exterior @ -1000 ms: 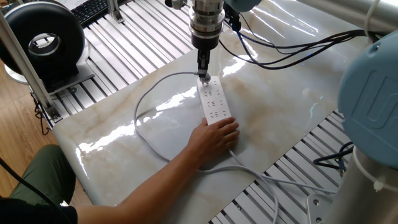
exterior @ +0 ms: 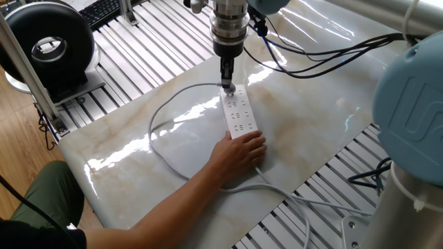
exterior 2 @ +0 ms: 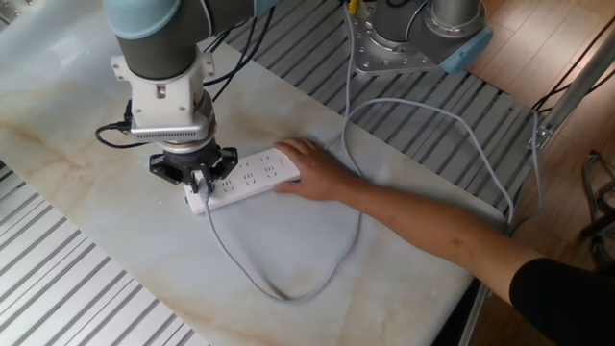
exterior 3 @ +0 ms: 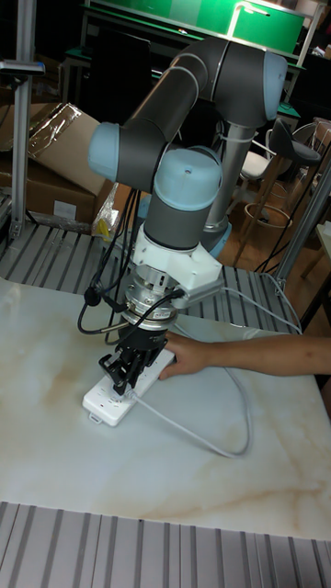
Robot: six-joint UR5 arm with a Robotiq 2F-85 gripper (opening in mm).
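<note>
A white power strip lies on the marble-patterned tabletop, its rows of sockets facing up. Over the end away from the person's hand, my gripper points straight down, its fingers closed around a grey plug. The plug sits at the sockets of that end; whether its pins are in the slots cannot be told. A grey cord runs from the plug in a wide loop over the table. In the third exterior view, my gripper hides most of the plug and part of the strip.
A person's hand presses on the strip's other end, the forearm crossing the table. Cord also lies over the slatted metal bench near my base. Black cables hang from my arm. Bare tabletop surrounds the strip on both sides.
My gripper and the plug have shifted very slightly down and to the right in the first exterior view. The strip and the person's hand look unmoved.
</note>
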